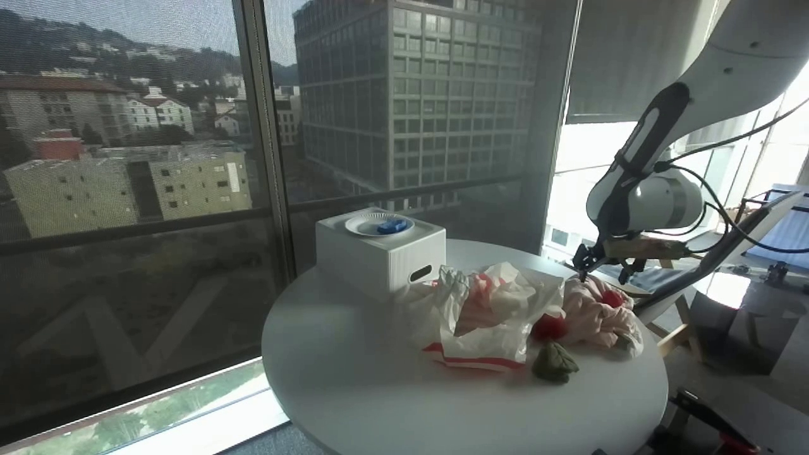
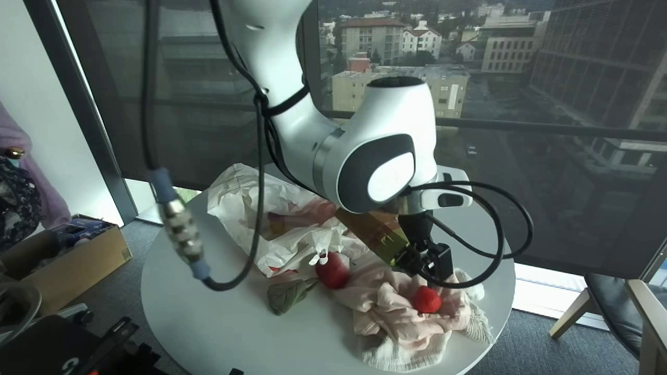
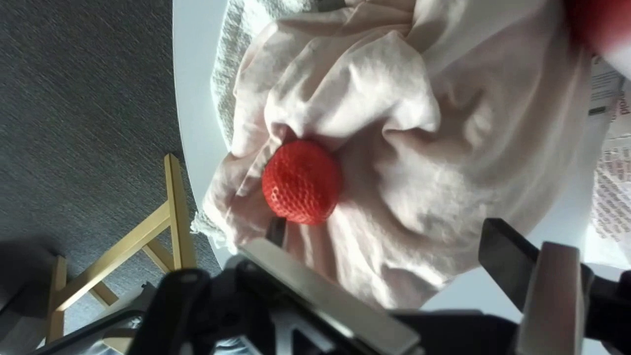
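A small red strawberry-like ball (image 3: 301, 182) rests on a crumpled pale pink cloth (image 3: 390, 148) near the table's edge. In exterior view 2 the same red ball (image 2: 427, 300) sits on the cloth (image 2: 387, 306), just in front of the gripper (image 2: 426, 263). My gripper stands open, its fingers wide apart and nothing held between them. Seen from the wrist, the ball lies beyond the left finger, not between the two. The gripper (image 1: 607, 266) hangs low over the back of the cloth (image 1: 595, 315) in exterior view 1; contact cannot be told.
Beside the cloth are a larger red object (image 2: 332, 271) and a green leafy item (image 2: 291, 296). A crumpled white bag (image 1: 485, 318) lies mid-table. Behind it a white box (image 1: 379, 261) carries a plate (image 1: 356, 225) with a blue object (image 1: 392, 226). The table's front (image 1: 455, 413) is clear.
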